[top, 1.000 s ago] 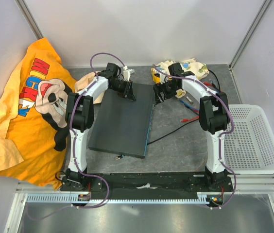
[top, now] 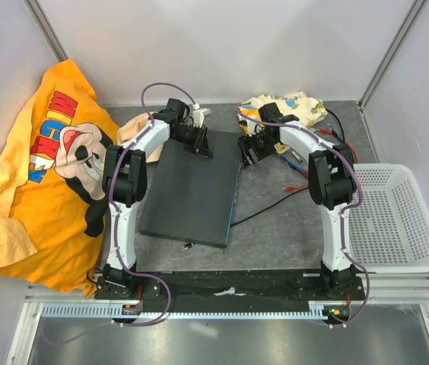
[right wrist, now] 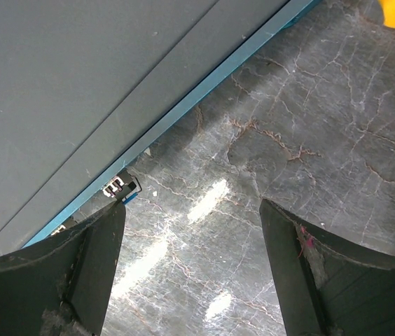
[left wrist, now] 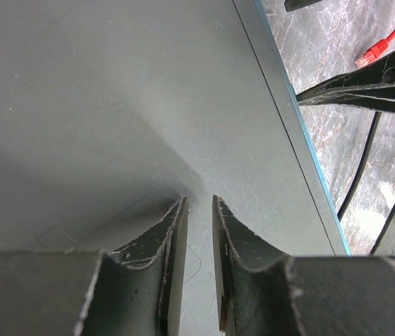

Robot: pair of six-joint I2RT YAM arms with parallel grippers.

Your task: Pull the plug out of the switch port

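Observation:
The flat dark switch box lies in the middle of the floor. My left gripper points down on its top, fingertips a little apart with nothing seen between them. My right gripper stands open beside the box's blue-edged right side. Near its left finger, a small connector sits at that edge; whether it is seated in a port is unclear. A red plug lies on the floor beyond the box in the left wrist view.
A white basket stands at the right, an orange cloth covers the left, and cables with patterned fabric lie at the back right. A black cable crosses the bare floor.
My right gripper has shifted very slightly downward in the top view along the box's edge. The left arm and the box look unchanged.

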